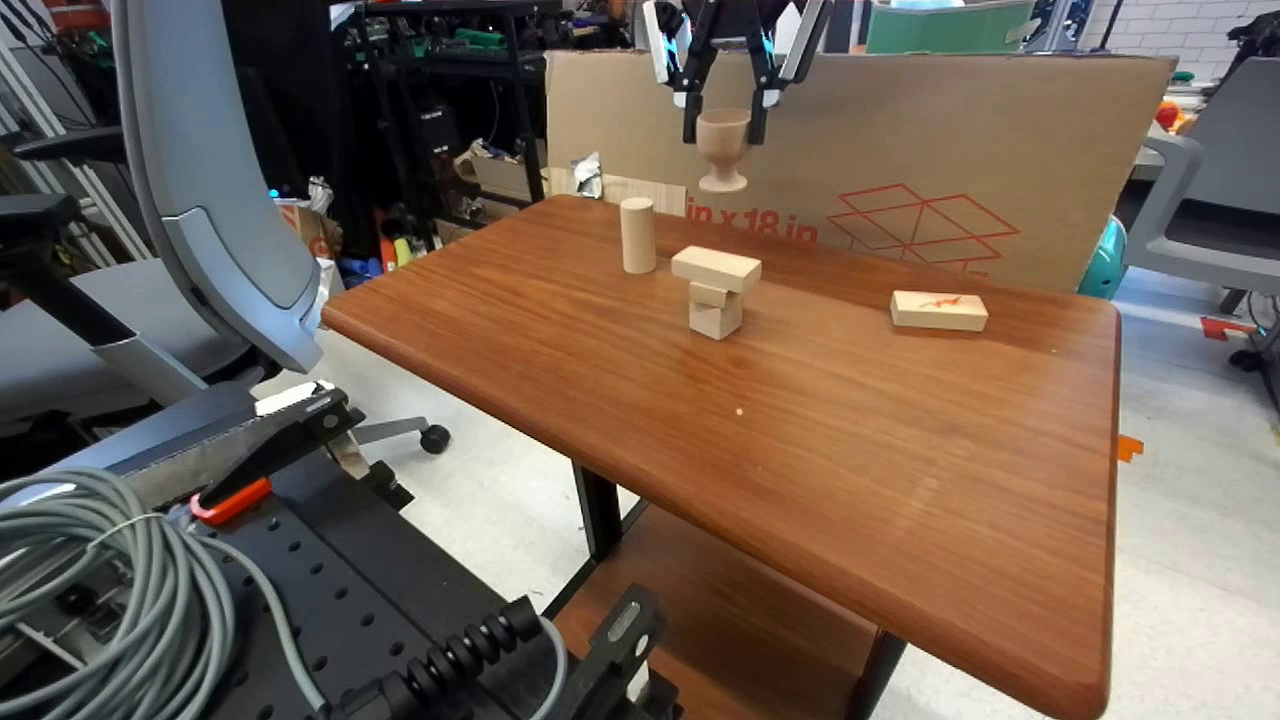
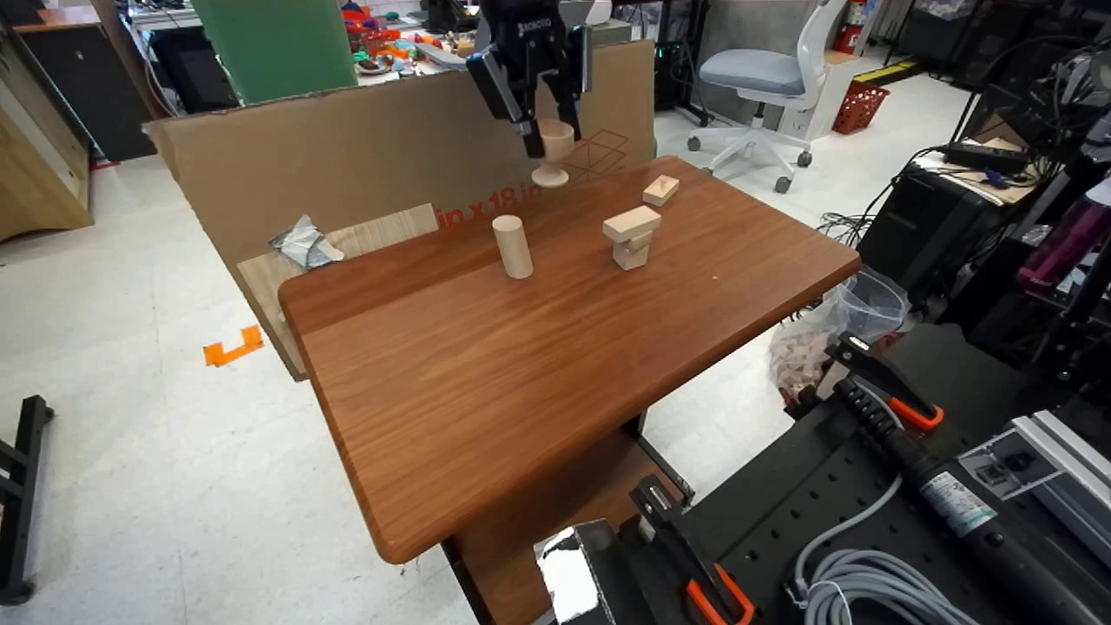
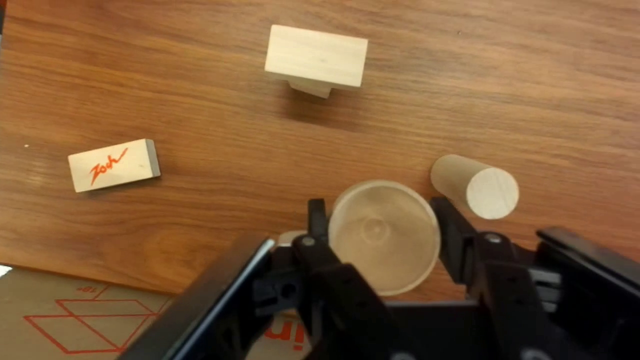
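A small wooden goblet [image 1: 722, 142] hangs upright in the air above the table's back edge. My gripper [image 1: 725, 125] is shut on its cup, one finger on each side. Seen from above in the wrist view, the round bowl [image 3: 384, 237] of the goblet lies between the two fingertips and looks empty. A wooden cylinder [image 1: 638, 235] stands upright on the table, to the left of the goblet in exterior view 1. Nearer the table's middle is a little stack of blocks, with a flat plank [image 1: 716, 266] lying across a smaller block [image 1: 715, 314].
A single flat block [image 1: 938, 311] with red writing lies on the right of the wooden table [image 1: 864, 480]. A cardboard sheet [image 1: 1020, 156] stands upright along the back edge. The front half of the tabletop is clear.
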